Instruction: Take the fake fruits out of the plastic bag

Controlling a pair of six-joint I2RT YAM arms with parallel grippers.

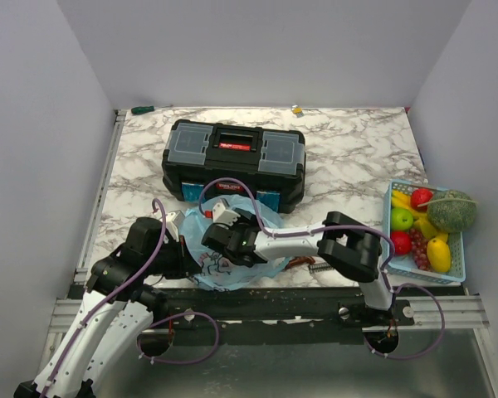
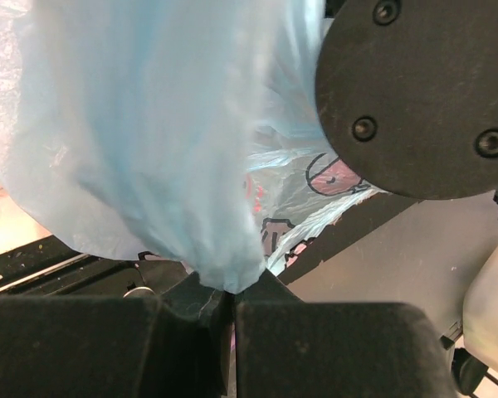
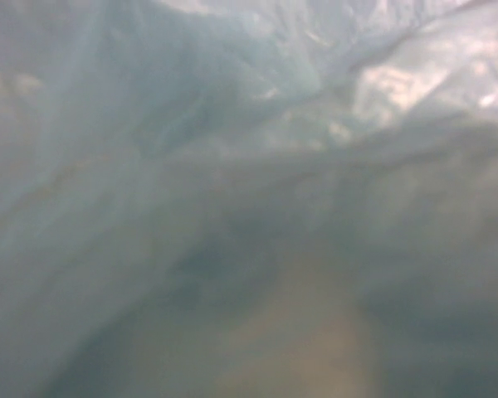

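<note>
A thin pale blue plastic bag (image 1: 218,278) lies at the front middle of the table, before the toolbox. My left gripper is shut on a gathered edge of the bag film (image 2: 224,257), which rises from its fingertips in the left wrist view. The right arm reaches over the bag, its gripper down in the film and hidden from above. Blurred, translucent film (image 3: 232,166) fills the right wrist view, with a dim tan patch (image 3: 307,340) low in it; I cannot make out a fruit. The right fingers do not show.
Behind the bag stands a black toolbox (image 1: 235,160). At the right edge is a light blue basket (image 1: 407,268) of fake fruits, with a melon (image 1: 451,211) on it. The table between toolbox and basket is clear.
</note>
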